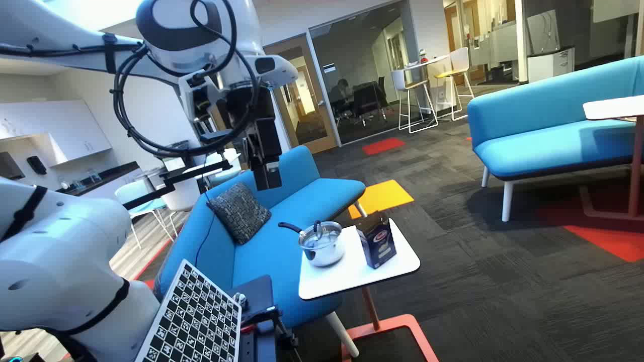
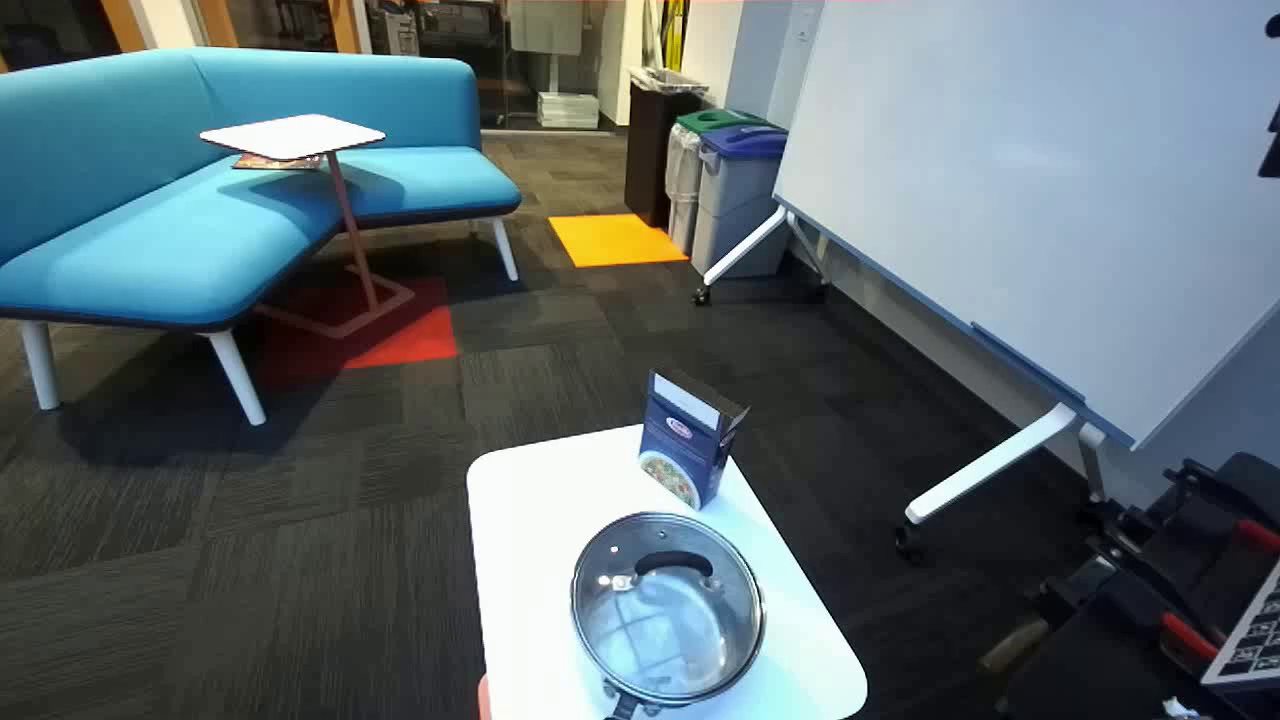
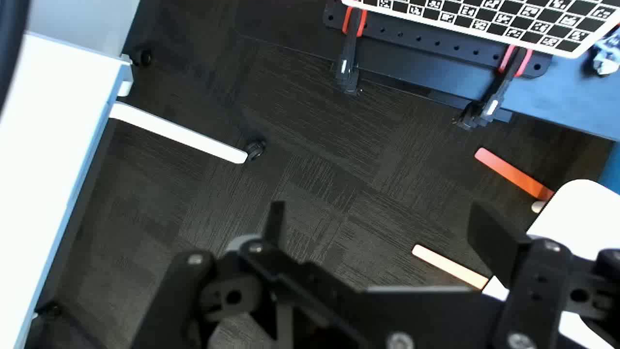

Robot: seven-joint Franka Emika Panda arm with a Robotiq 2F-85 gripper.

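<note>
My gripper stands open in the wrist view, its two dark fingers wide apart with only floor visible between them. Exterior view 1 has it high in the air, above and to the left of a small white table (image 1: pixel 314 281). On that table sits a silver pot (image 1: pixel 324 246) with a glass lid and dark handles. A dark blue box (image 1: pixel 378 242) stands upright beside it, its top flaps apparently open. From the other side, exterior view 2 also gives the lidded pot (image 2: pixel 666 612) and the box (image 2: pixel 685 444), clear of the gripper.
A blue sofa (image 1: pixel 296 208) with a grey cushion (image 1: pixel 239 212) runs behind the table. A checkered board (image 1: pixel 191 320) lies near the arm's base. On the wrist view's left is a wheeled whiteboard (image 3: pixel 49 168). Bare tabletop shows around the pot and box.
</note>
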